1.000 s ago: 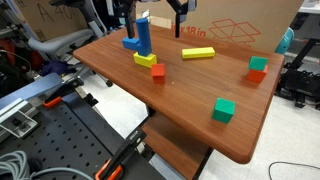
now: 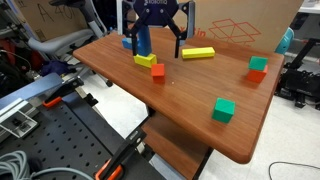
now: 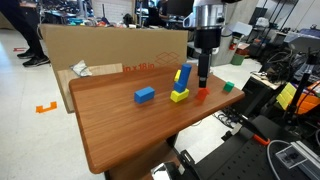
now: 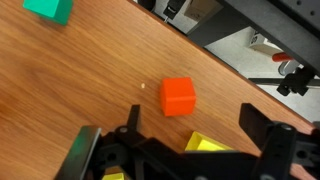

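Observation:
My gripper [image 2: 156, 46] hangs open above the wooden table, its fingers wide apart with nothing between them. In the wrist view a small orange-red block [image 4: 178, 96] lies below, near the middle of the gap between the open fingers. In exterior view 1 that block [image 2: 158, 72] rests alone on the table, below and apart from the gripper. Beside it, a blue block [image 2: 143, 42] stands upright on a yellow block [image 2: 145, 58], partly behind one finger. The yellow block's edge [image 4: 205, 143] also shows close to the orange-red block in the wrist view.
A green block [image 2: 223, 109] lies near the table's front edge. Farther back, another green block [image 2: 258, 63] sits on a red one [image 2: 257, 75]. A long yellow block [image 2: 199, 53] and a lying blue block [image 3: 145, 95] are elsewhere. The table's middle is largely clear.
My gripper has come down towards the table over the last second, staying open. The blocks appear to have stayed in place.

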